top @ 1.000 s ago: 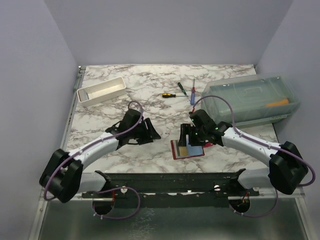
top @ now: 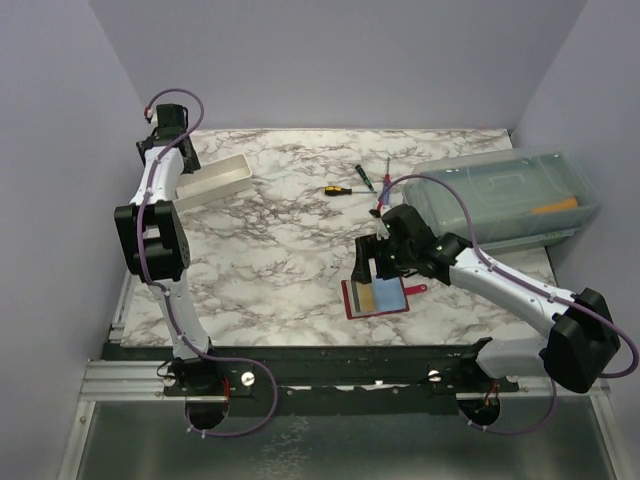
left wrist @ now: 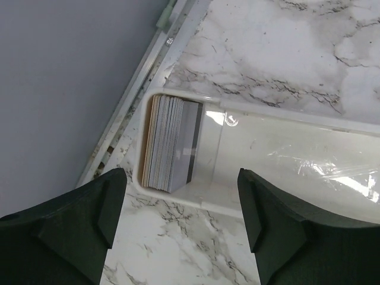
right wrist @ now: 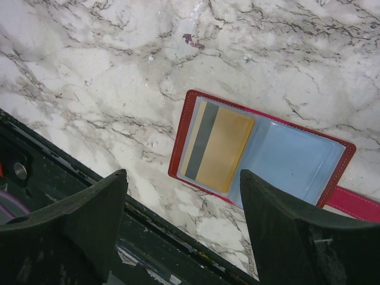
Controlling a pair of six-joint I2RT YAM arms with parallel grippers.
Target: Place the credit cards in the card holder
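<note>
A stack of cards (left wrist: 165, 142) stands on edge at one end of a white tray (left wrist: 297, 160) in the left wrist view. Above that end of the tray is my left gripper, its fingers well apart and nothing between them. On the table's front right lies the open card holder (right wrist: 185, 136), red-edged, with a gold card (right wrist: 222, 148) in its left side and a clear blue-tinted pocket (right wrist: 291, 160) on the right. My right gripper is open over the holder, holding nothing.
Several screwdrivers, one of them yellow and black (top: 338, 190), lie at the back centre. A lidded clear bin (top: 490, 200) takes up the right side. The marble table's (top: 270, 265) middle is clear.
The left arm has swung from the table's middle to the tray at the back left. The right gripper has shifted slightly to the left and stays over the holder.
</note>
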